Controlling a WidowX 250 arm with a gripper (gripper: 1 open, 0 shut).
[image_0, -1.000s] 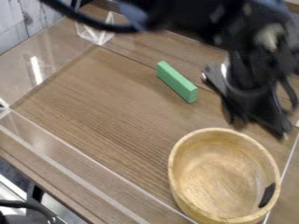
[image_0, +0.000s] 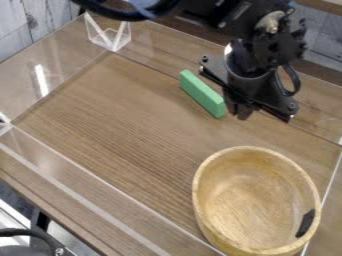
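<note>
A green rectangular block (image_0: 201, 92) lies on the wooden table (image_0: 94, 120) at upper centre. Just right of it, low over the table, is my dark gripper (image_0: 238, 104), shut, with nothing visible between its fingertips. In the lower right stands a round, pale tan bowl (image_0: 214, 205), empty, with a dark mark on its right side.
A clear plastic piece (image_0: 110, 30) sits at the back left near the table edge. The left and middle of the table are otherwise bare. Grey boards show beyond the edges, and dark cables are at the bottom left.
My gripper has moved from the right, over the bowl's far side, leftward and back to beside the green block. The block and bowl have not moved.
</note>
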